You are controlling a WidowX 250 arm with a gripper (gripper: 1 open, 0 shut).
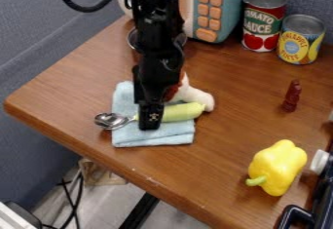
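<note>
My black gripper (151, 111) reaches down over a folded light blue cloth (139, 135) on the wooden table. Its tips are at a spoon (112, 121) with a pale yellow-green handle (182, 111); whether the fingers are closed on it cannot be made out. A white plush-like object (193, 95) lies behind the handle, partly hidden by the arm.
A yellow pepper (276, 167) sits front right, a small brown bottle (291, 95) right, cans (262, 23) and a teal appliance (215, 9) at the back. A black object (299, 213) lines the right edge. The table's left part is clear.
</note>
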